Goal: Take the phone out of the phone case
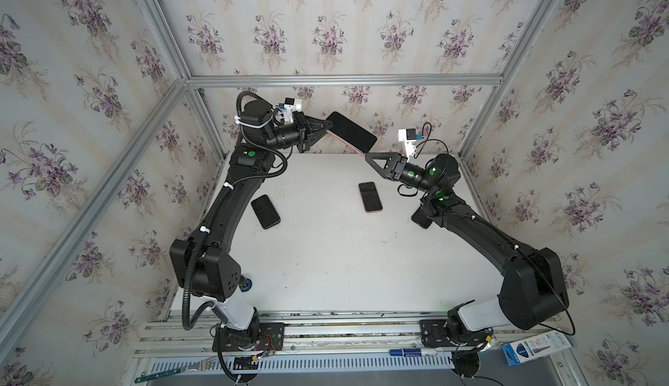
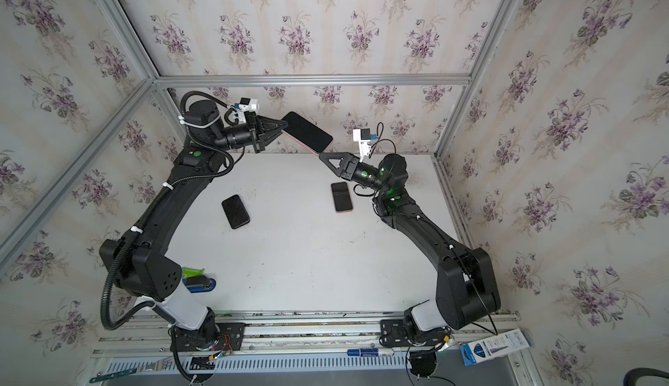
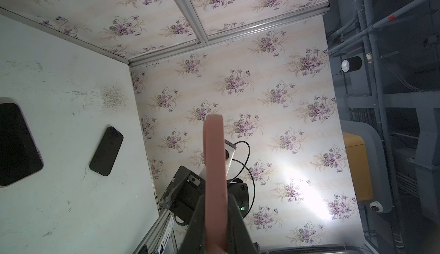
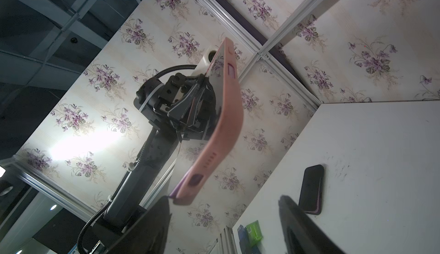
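My left gripper is shut on a black-screened phone in a pink case, held tilted high above the table. In the left wrist view the pink edge runs up from between my fingers. My right gripper is part open at the phone's lower right end, just below it. In the right wrist view the case's lower end sits above and between the two blurred fingertips, with a thin purple strip along that end; whether they touch it is not clear.
Dark phones lie on the white table: one at the left, one at the middle back, one at the right. A green item lies at the front left. The table's middle is clear.
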